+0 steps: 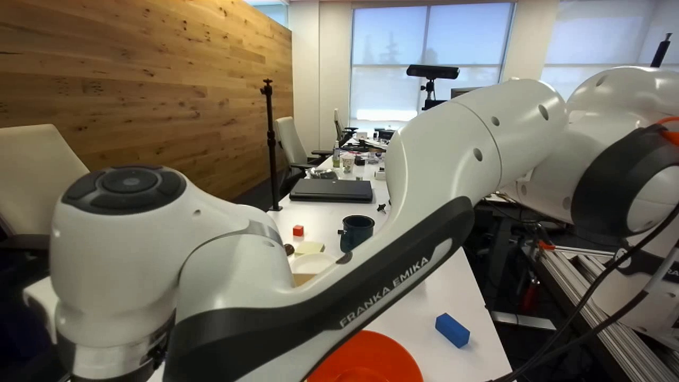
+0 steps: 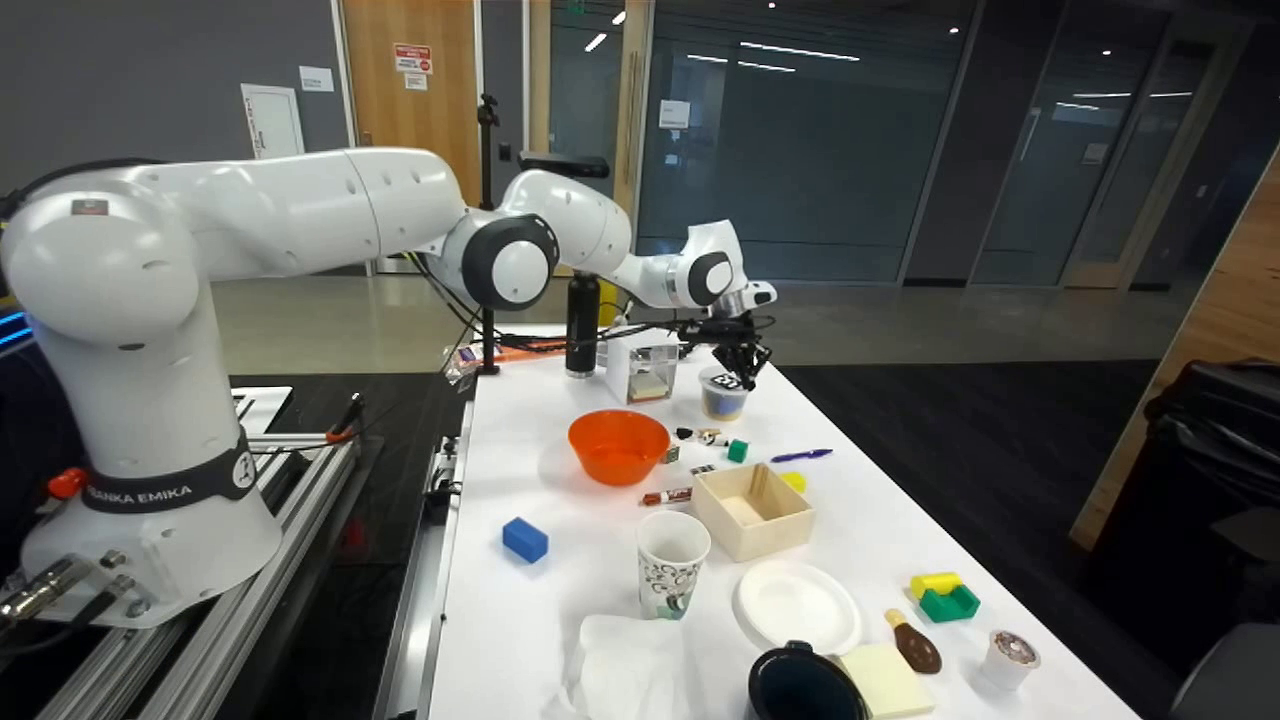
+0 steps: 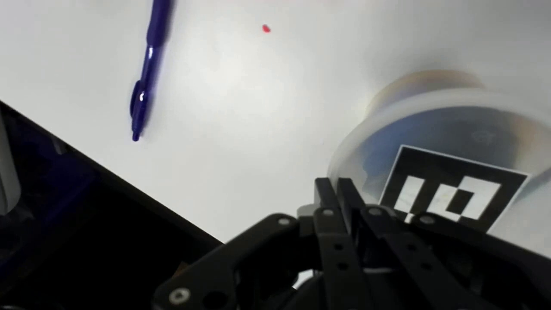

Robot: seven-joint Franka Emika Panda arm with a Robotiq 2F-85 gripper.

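Note:
A translucent tub (image 2: 723, 403) with bluish contents stands at the far end of the table in exterior view 2. Its clear, pale-rimmed lid (image 3: 356, 142) carries a black-and-white square marker (image 3: 454, 188). My gripper is shut on the near edge of this lid, the rim running in between the narrow fingertips. Whether the lid sits fully on the tub or is slightly raised, I cannot tell. Exterior view 1 does not show the gripper or the tub.
A purple pen (image 3: 147, 77) lies near the table edge. An orange bowl (image 2: 618, 450), a wooden box (image 2: 753, 516), a clear-fronted white container (image 2: 644, 366) and a black bottle (image 2: 582, 324) stand nearby. Open table lies between pen and tub.

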